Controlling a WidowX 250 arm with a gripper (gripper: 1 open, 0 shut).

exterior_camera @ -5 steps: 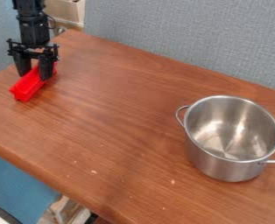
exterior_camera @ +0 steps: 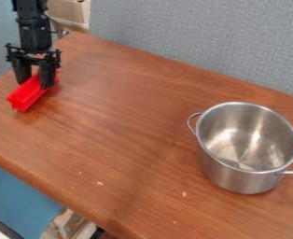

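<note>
At the left end of the wooden table, my black gripper [exterior_camera: 34,67] is lowered over a red oblong object [exterior_camera: 28,96], its fingers around the upper part of it and shut on it. The object appears to rest on the tabletop. A steel pot [exterior_camera: 246,149] with two side handles stands upright and empty at the right.
The middle of the wooden table [exterior_camera: 136,112] is clear between the red object and the pot. A grey wall [exterior_camera: 212,37] runs behind the table. The table's near-left edge drops to a blue surface [exterior_camera: 12,187].
</note>
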